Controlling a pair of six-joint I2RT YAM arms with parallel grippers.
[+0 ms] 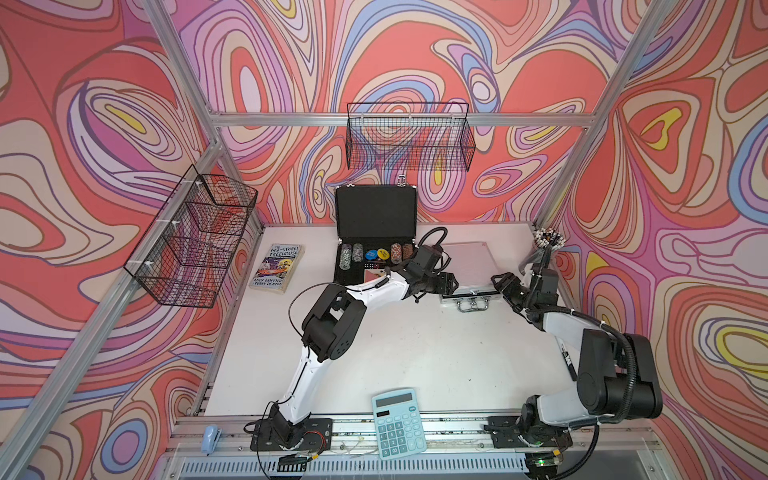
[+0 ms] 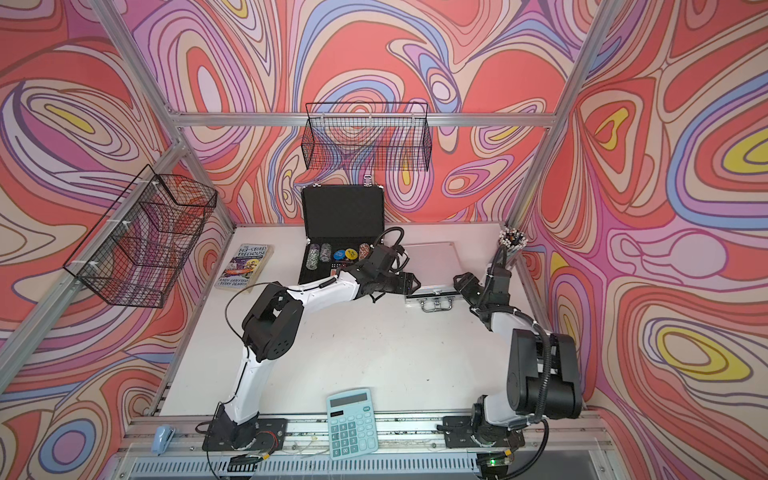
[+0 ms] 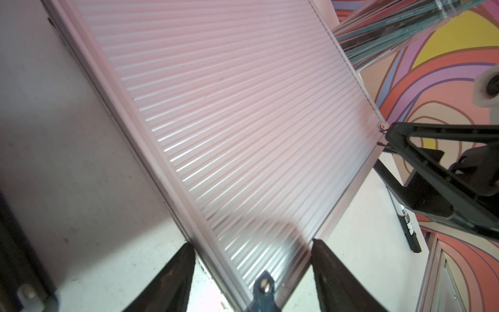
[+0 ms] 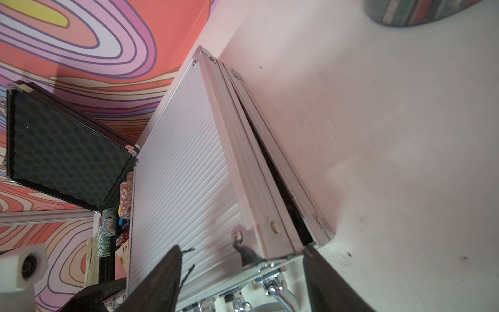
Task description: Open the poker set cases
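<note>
A silver poker case (image 1: 470,260) lies at the right of the table, its lid raised a little along the front. In the right wrist view a dark gap (image 4: 283,192) runs between the lid (image 4: 187,171) and the base (image 4: 306,208). My left gripper is part open around the lid's front left corner, a finger on either side. At the front right corner my right gripper is likewise part open, its fingers astride the lid's corner. A second poker case (image 1: 376,214), black inside with chips and cards, stands wide open to the left.
A cup of pens (image 1: 549,240) stands behind the right arm. The book (image 1: 277,268) lies far left and a calculator (image 1: 398,422) at the front edge. A black marker (image 1: 568,360) is near the right edge. The table's front middle is clear.
</note>
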